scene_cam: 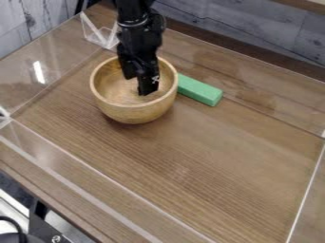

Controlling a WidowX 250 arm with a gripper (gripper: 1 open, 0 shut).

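Observation:
My gripper (136, 74) reaches down from the top into a round tan bowl (133, 109) at the upper middle of the table. Its dark fingers are inside or over the bowl; their exact spread and anything between them are hard to make out. A green block (199, 90) lies just right of the bowl.
A small clear plastic item (99, 30) sits behind the bowl at the upper left. The wooden table (216, 180) is clear in front and to the right. Its left edge shows at the bottom left, with cables beyond.

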